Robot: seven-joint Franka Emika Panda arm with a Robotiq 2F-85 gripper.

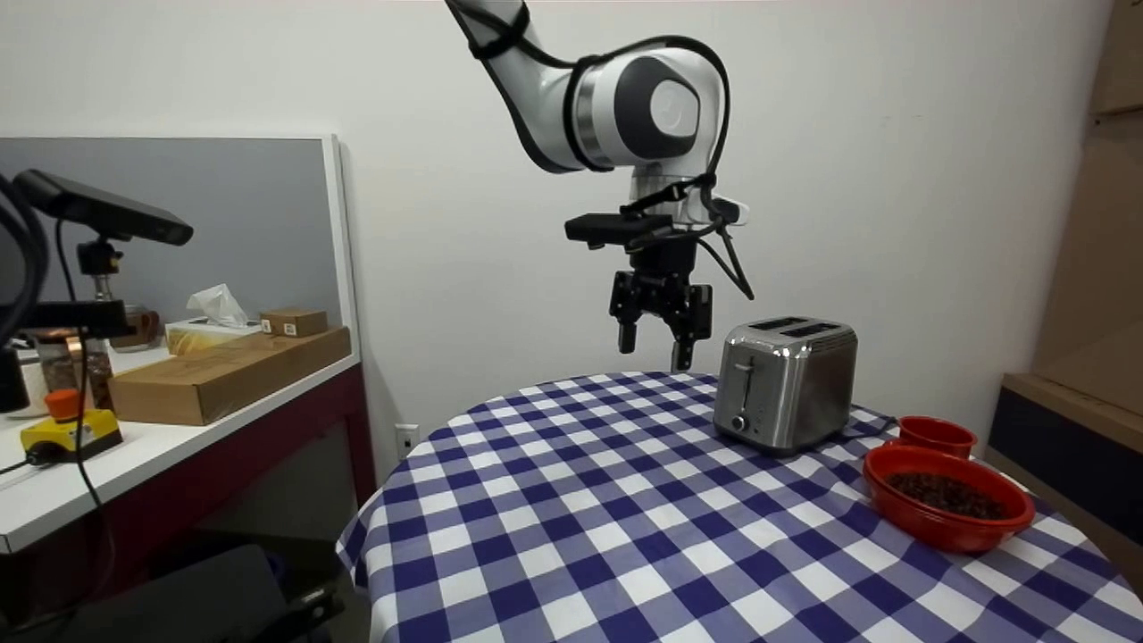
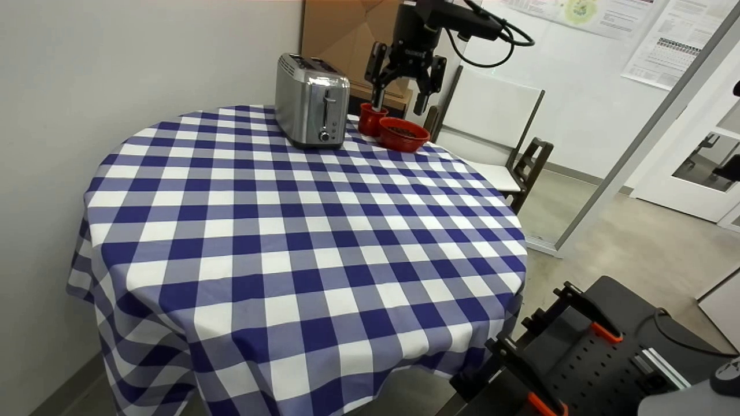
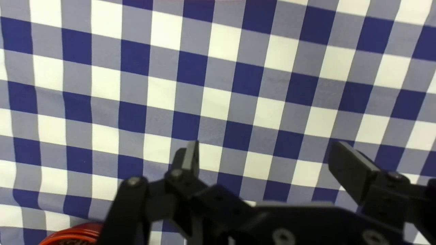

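High over the checkered tablecloth (image 1: 600,504), my gripper (image 1: 654,348) points down with its fingers spread and nothing between them. In the wrist view the gripper shows a wide gap, with only cloth beneath. A silver toaster (image 1: 788,386) stands upright near the wall, its lever side facing outward; the toaster (image 2: 312,103) appears at the table's back in the second exterior view. The red bowl (image 1: 948,536) holds small dark bits. Behind it is a smaller red cup (image 1: 938,432), its inside hidden. A bit of red rim (image 3: 73,234) enters the wrist view's bottom left corner.
Most of the tabletop is bare. A black cord (image 1: 873,434) trails from the toaster beside the red cup. A chair (image 2: 531,170) stands beyond the table; a white side bench (image 1: 268,402) carries boxes, clear of the tablecloth.
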